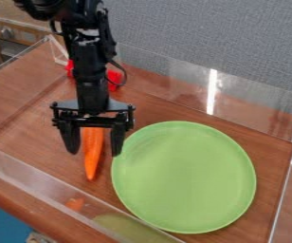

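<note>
My black gripper [94, 140] hangs over an orange carrot [93, 163] lying on the wooden surface, its fingers apart on either side of the carrot's upper end. Whether they touch it I cannot tell. A large green plate [187, 177] lies to the right of the carrot.
A red object [113, 80] sits behind the arm at the back, partly hidden. Clear low walls edge the wooden surface [22, 114], with a grey wall beyond. The left part of the surface is clear.
</note>
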